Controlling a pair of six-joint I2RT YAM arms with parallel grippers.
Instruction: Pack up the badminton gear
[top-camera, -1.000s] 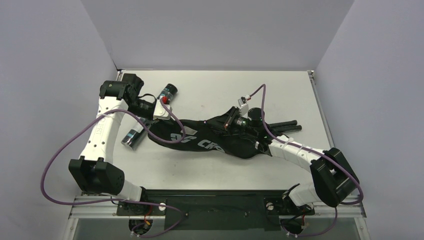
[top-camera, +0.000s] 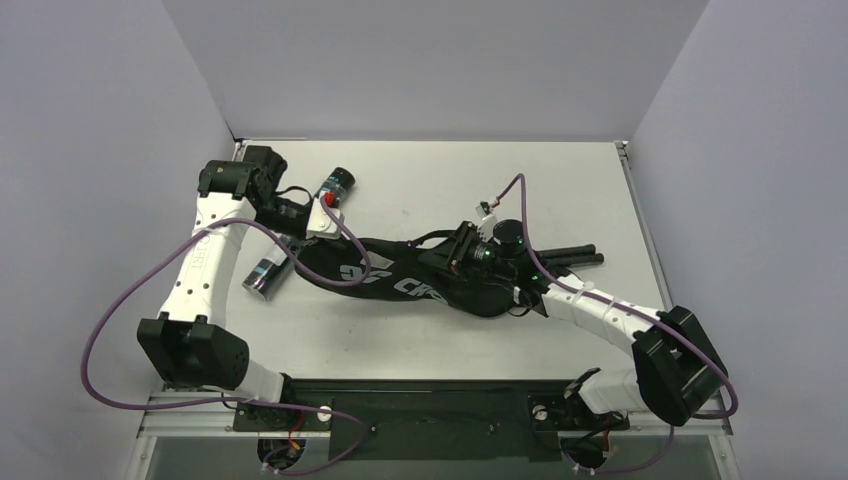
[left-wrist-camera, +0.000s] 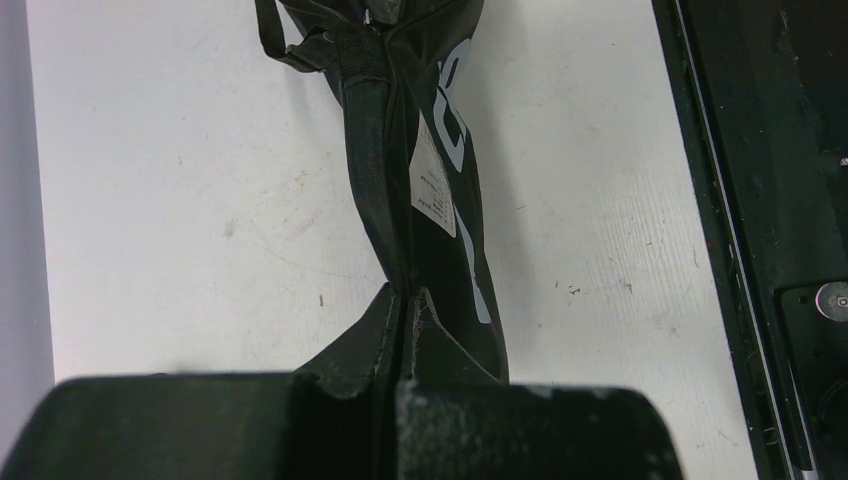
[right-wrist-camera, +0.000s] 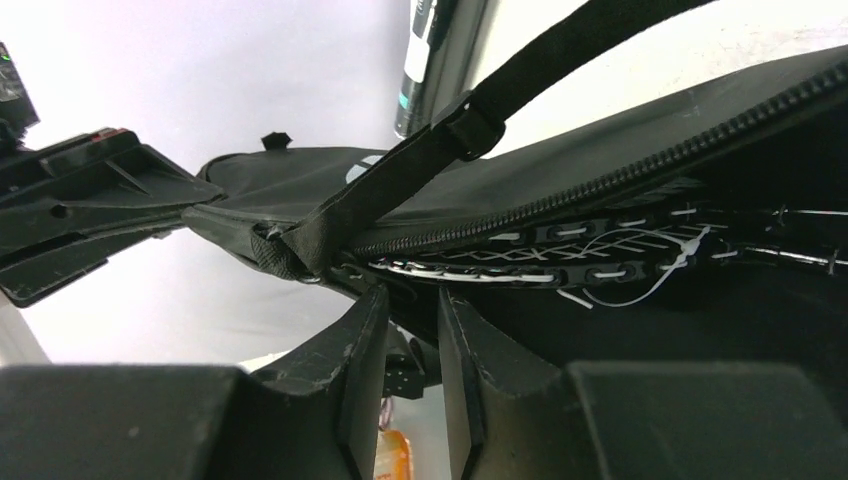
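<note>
A black racket bag (top-camera: 385, 270) with white lettering lies stretched across the table. Its left end is pinched by my left gripper, shut on the dark fabric edge. My right gripper hangs over the zipped opening, its fingers a little apart; no material is clearly clamped there. Inside the opening, a racket's strings and grommets (right-wrist-camera: 590, 255) show beside the zipper (right-wrist-camera: 620, 185). A strap with a buckle (right-wrist-camera: 470, 130) crosses above. Dark racket handles (top-camera: 570, 255) stick out to the right. A dark shuttlecock tube (top-camera: 265, 272) lies at left, partly behind the left arm.
Another tube end (top-camera: 338, 183) shows beyond the left arm. The white table (top-camera: 420, 190) is bare behind the bag and in front of it. Purple cables loop over both arms, one crossing the bag's left part.
My right gripper has shifted slightly toward the table's front over the bag, and the strap loop beside it stands out more. The left arm and the bag's left end have stayed put.
</note>
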